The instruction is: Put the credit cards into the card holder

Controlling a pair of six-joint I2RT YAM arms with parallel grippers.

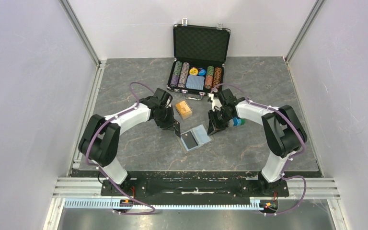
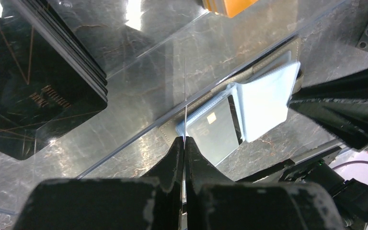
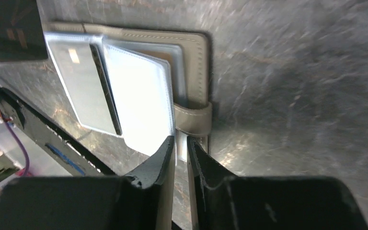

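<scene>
The card holder, a tan booklet with clear sleeves, lies open on the table with a dark card in one sleeve. My left gripper is shut on a thin black card, which appears edge-on as a fine line in the left wrist view. That card hangs by the holder's left side, outside the sleeves as far as I can see. At the holder's other end, my right gripper is slightly open, its fingertips straddling the edge of a pale sleeve page. Whether they touch the page is unclear.
A stack of black cards lies behind clear plastic in the left wrist view. An orange box sits behind the holder, and an open case of chips stands at the back. Bare table surrounds the holder's front.
</scene>
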